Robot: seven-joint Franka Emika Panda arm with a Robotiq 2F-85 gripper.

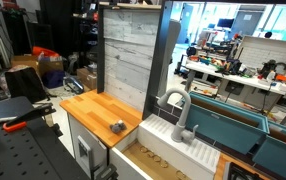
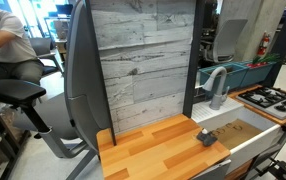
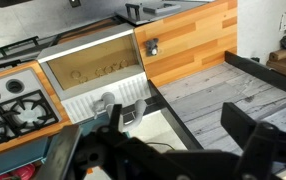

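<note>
My gripper shows at the bottom of the wrist view, its dark fingers wide apart, open with nothing between them. It hangs high above the toy kitchen, and I cannot make it out in the exterior views. A small grey object (image 3: pixel 152 46) sits on the wooden counter (image 3: pixel 198 38), close to the sink's edge. In the first exterior view the same grey object (image 1: pixel 117 127) rests at the counter's near right; in the second, the grey object (image 2: pixel 206 137) is by the sink. Several small rings lie in the brown-bottomed sink (image 3: pixel 98 65).
A grey faucet (image 1: pixel 186 115) rises behind the sink. Beyond the sink is a stove (image 3: pixel 18 105) with black burners. A whitish plank wall (image 2: pixel 148 75) stands behind the counter. Most of the wooden counter top (image 2: pixel 158 150) is bare.
</note>
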